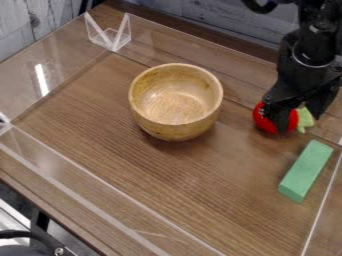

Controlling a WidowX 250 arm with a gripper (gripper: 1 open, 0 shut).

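Note:
My black gripper (291, 108) is low at the upper right, over a red round object (271, 119) with a pale green leafy part (301, 118) to its right. The fingertips lie at or on these items; whether they are closed on anything is hard to make out.
A tan wooden bowl (174, 78) sits left of centre. A mint green bar (306, 172) lies at the lower right. A small clear container (107, 32) is at the upper left. The left and lower middle of the wooden table (120, 190) are otherwise bare.

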